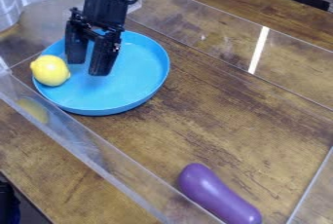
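A black gripper [89, 55] hangs over a round blue plate [136, 89], its two dark fingers parted with no object visible between them. A yellow lemon-like object [51, 70] sits at the plate's left edge, left of the fingers and apart from them. A purple eggplant-like object [217, 194] lies at the lower right of the wooden table.
Clear plastic walls [104, 163] run around the work area, one passing diagonally at lower left in front of the plate. The middle and right of the wooden table [235, 106] are bare except for the purple eggplant-like object.
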